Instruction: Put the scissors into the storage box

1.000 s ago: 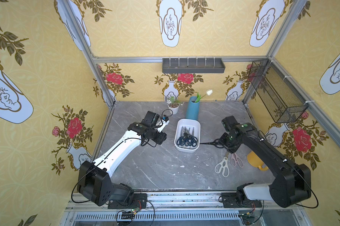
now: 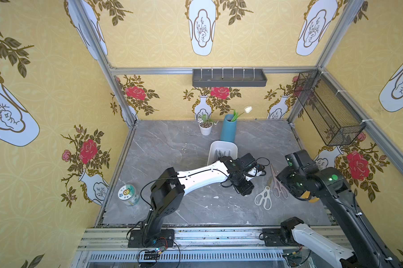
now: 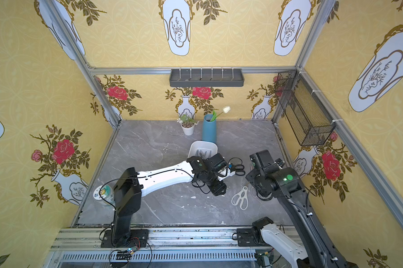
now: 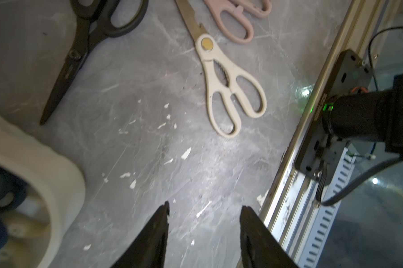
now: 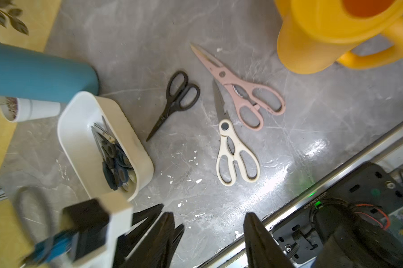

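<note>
White-handled scissors (image 5: 231, 151) lie flat on the grey table, with pink scissors (image 5: 241, 89) touching or close by and black scissors (image 5: 172, 103) apart, nearer the box. The white storage box (image 5: 141, 149) holds several dark-handled scissors; in the top left view the left arm partly covers it. Above the table, right of the box, my left gripper has its fingers apart and only bare tabletop showing between them. My right gripper, high over the right side, is open and empty. Left-hand fingers (image 5: 141, 218) enter the right wrist view's lower left.
A yellow jug (image 5: 308, 49) stands right of the pink scissors. Behind the box are a blue vase (image 2: 228, 129) and a small potted plant (image 2: 205, 127). A jar (image 2: 128, 194) sits at the far left. The front left table area is clear except for a jar.
My left arm has swung right, across the box toward the scissors. The right arm rose and shifted right. All three loose scissors stay in place.
</note>
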